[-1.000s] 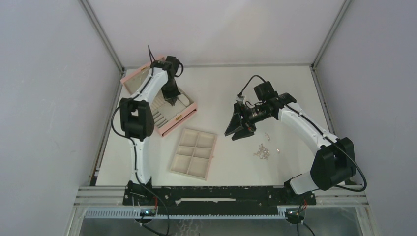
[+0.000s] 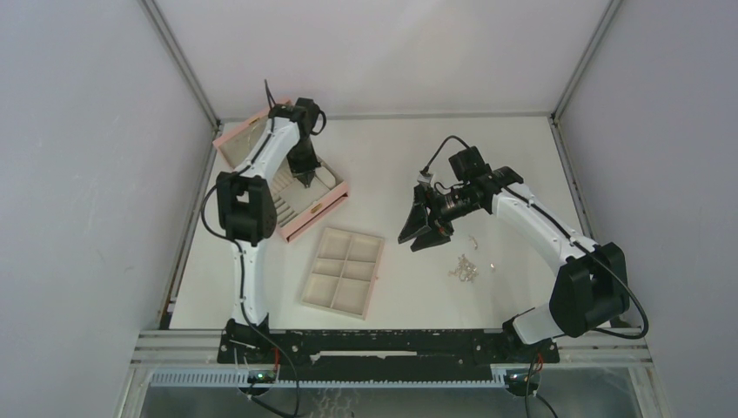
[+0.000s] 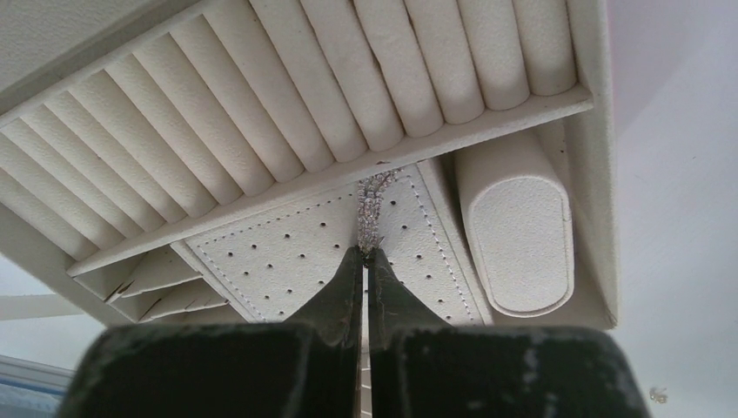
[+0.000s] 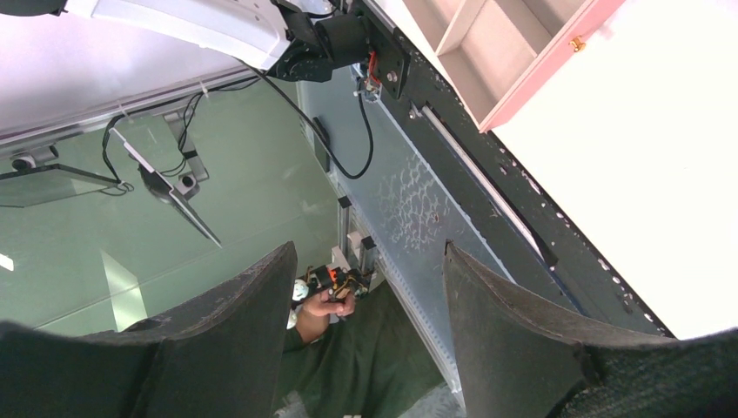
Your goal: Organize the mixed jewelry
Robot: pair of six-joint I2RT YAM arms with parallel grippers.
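In the left wrist view my left gripper is shut, with the end of a thin sparkling silver jewelry piece [image 3: 370, 213] pinched at its tips. The strand stretches from there across a cream panel with rows of small holes [image 3: 287, 248] inside the jewelry box [image 2: 300, 218]. From above, the left gripper [image 2: 305, 180] is over this box, hiding the silver piece. My right gripper [image 2: 421, 242] stands open and empty above the table. Below and right of it lies a small tangled pile of jewelry [image 2: 466, 268], with single pieces [image 2: 492, 266] nearby.
A cream tray with several compartments [image 2: 355, 270] lies in the front middle. The box's raised lid [image 2: 239, 144] leans at the back left. Beside the holed panel are ring rolls [image 3: 287, 87] and a rounded cushion [image 3: 520, 235]. The table's back middle is clear.
The left arm has shifted very slightly. The right arm has barely moved, and the jewelry pile, tray and box stay where they were.
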